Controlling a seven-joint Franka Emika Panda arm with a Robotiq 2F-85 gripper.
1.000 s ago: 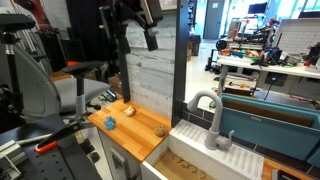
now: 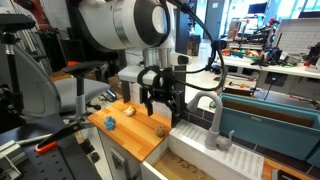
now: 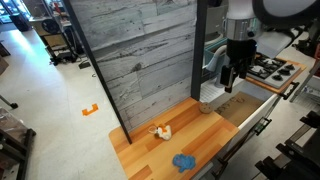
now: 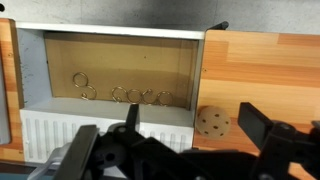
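My gripper (image 2: 161, 109) points down over the counter, its two fingers apart with nothing visible between them. In the wrist view the fingers (image 4: 132, 117) stand wide on either side of the right wall of an open drawer (image 4: 120, 55). A round, brown, cookie-like disc (image 4: 213, 121) lies on the wooden counter (image 4: 245, 70), between the finger lines and nearer the right finger. In exterior view 1 this disc (image 2: 162, 131) sits below the gripper, with a gap between. Several thin rings (image 4: 120, 95) lie on the drawer's brown floor.
A white faucet (image 2: 208, 105) rises beside the white, ribbed drainboard (image 2: 215, 145). On the wood lie a blue object (image 3: 183, 161) and a small white-and-brown object (image 3: 162, 131). A grey plank wall (image 3: 145, 60) borders the counter. A teal bin (image 2: 270, 122) stands behind the faucet.
My arm has come down from high above the counter, and the gripper is now much closer to the brown disc. The objects on the counter look unmoved.
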